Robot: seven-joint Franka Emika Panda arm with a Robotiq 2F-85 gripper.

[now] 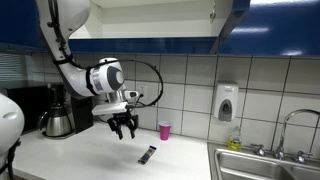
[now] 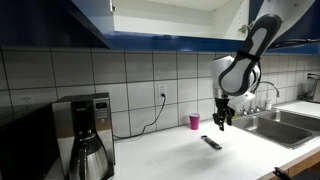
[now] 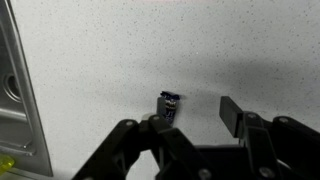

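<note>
My gripper (image 1: 125, 133) hangs above the white counter, open, with nothing between its fingers. A small dark object (image 1: 147, 155), long and flat like a marker or remote, lies on the counter to its right in exterior view 1. In exterior view 2 the dark object (image 2: 211, 143) rests below and left of the gripper (image 2: 229, 119). From the wrist, the far end of the dark object (image 3: 170, 100) shows just beyond the left finger, which hides the rest. A pink cup (image 1: 165, 131) stands farther back near the tiled wall.
The sink (image 1: 262, 166) borders the counter on the right, with a soap bottle (image 1: 235, 139) behind it. A coffee maker (image 1: 57, 114) stands at the left, and a cable (image 2: 140, 132) hangs along the wall. Most of the counter is bare.
</note>
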